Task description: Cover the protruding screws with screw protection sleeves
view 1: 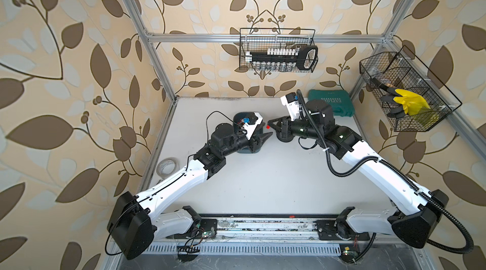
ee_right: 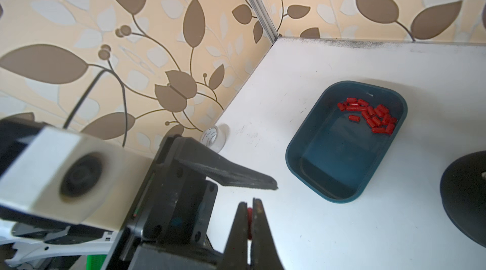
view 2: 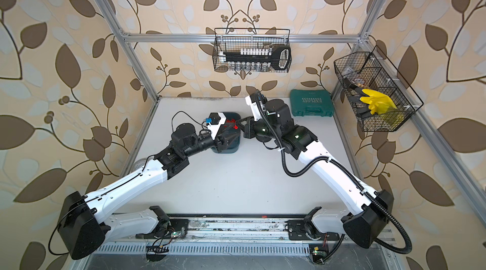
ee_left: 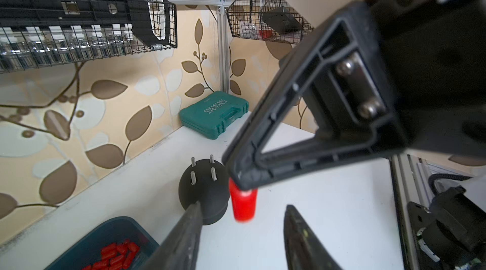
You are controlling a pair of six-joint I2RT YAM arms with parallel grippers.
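Note:
My right gripper is shut on a red sleeve, which hangs from its tip in the left wrist view and shows between its fingers in the right wrist view. My left gripper stands open and empty just below and beside that sleeve. Farther back on the table is a black round base with several upright screws, no red visible on them. A teal tray holds several red sleeves bunched at its far side.
A green case lies at the back right. Wire baskets hang on the walls. A tape roll sits at the table's left. The front of the table is clear.

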